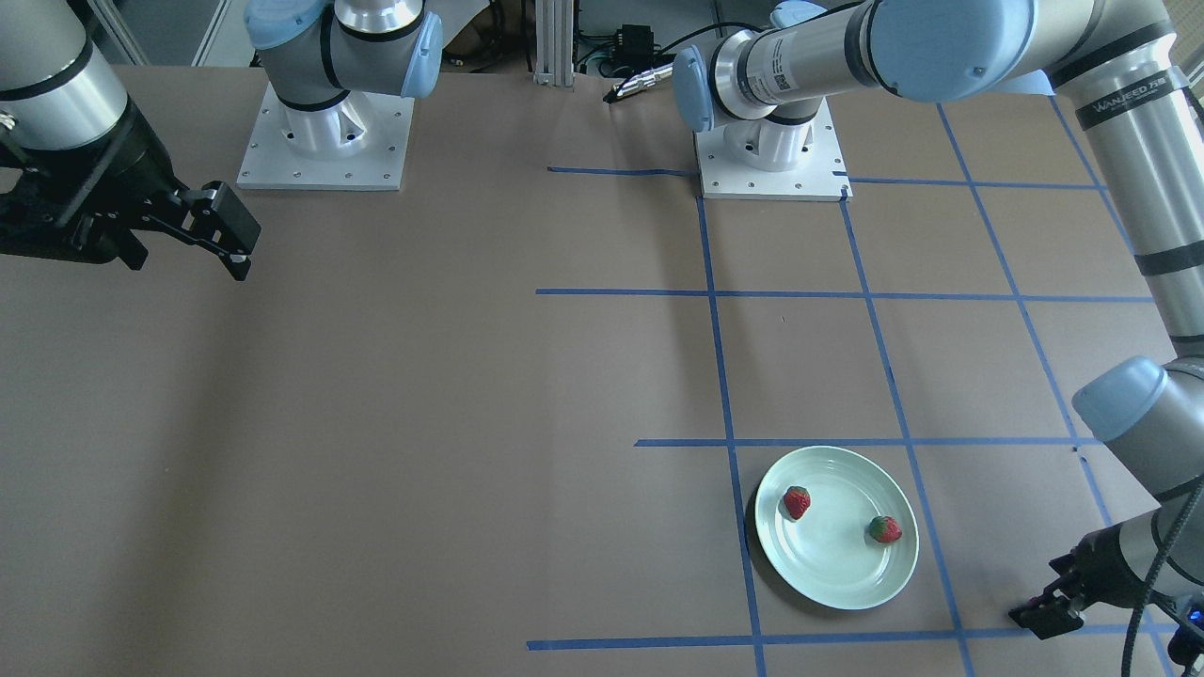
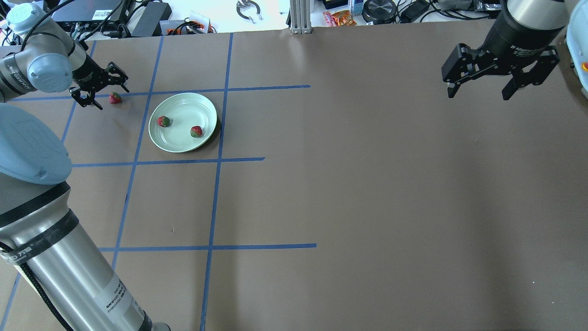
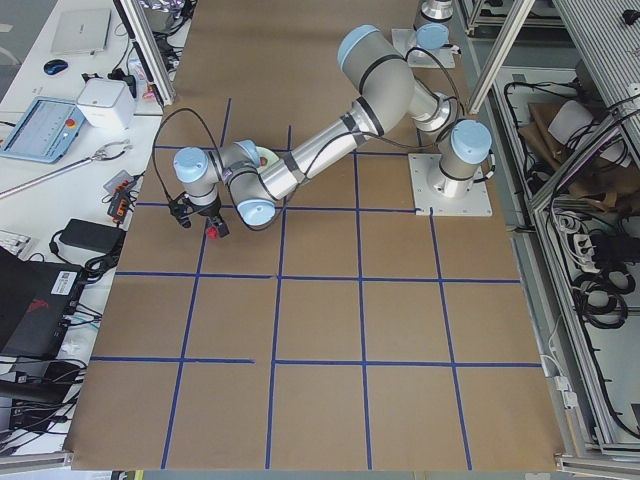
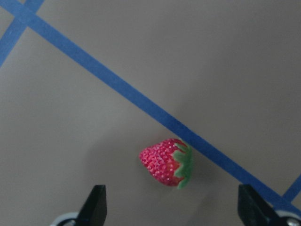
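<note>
My black gripper [image 2: 113,91] is open, low over the table at the upper left of the top view, with a lone strawberry [image 2: 115,97] beside it between the finger sides. In the wrist view that strawberry [image 4: 165,161] lies on the table between the two open fingertips, near a blue tape line. A pale green plate [image 1: 835,575] holds two strawberries, one [image 1: 797,502] toward the left and one [image 1: 883,529] toward the right. The lone strawberry is hidden behind my gripper in the front view.
A second black gripper [image 2: 499,71] hangs at the right of the top view, well apart. The tabletop [image 2: 386,193] is bare and clear in its middle and right, with a blue tape grid on part of it. Cables and electronics crowd the bench beyond the edge.
</note>
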